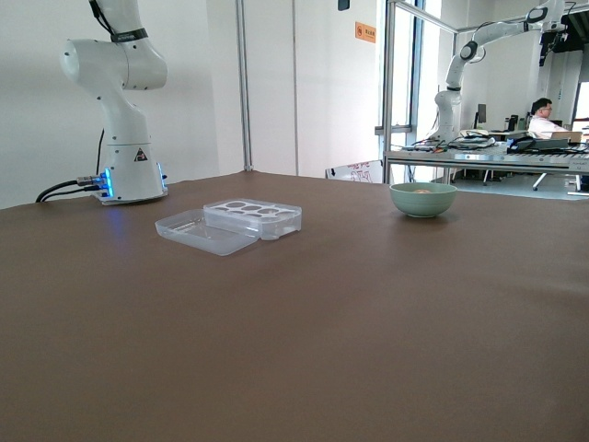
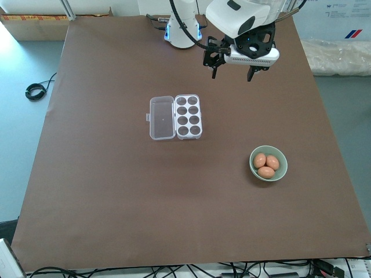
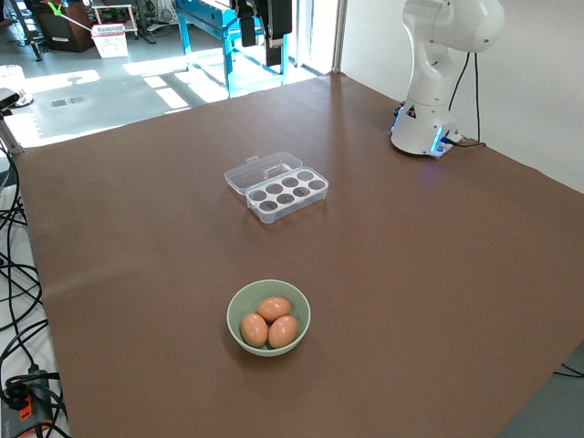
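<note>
A clear plastic egg box (image 2: 188, 117) lies open on the brown table, its lid (image 2: 162, 117) flat to the left, with its round slots empty in the left view. A pale green bowl (image 2: 255, 171) holding three brown eggs (image 3: 283, 330) sits to the box's right in that view. My gripper (image 2: 232, 75) hangs above the table's back, behind the box and bowl, its two black fingers apart with nothing seen between them.
The robot's white base (image 2: 179, 32) stands at the back edge. Cables (image 3: 18, 301) run along an outer edge of the table. Most of the brown tabletop (image 2: 133, 197) is bare.
</note>
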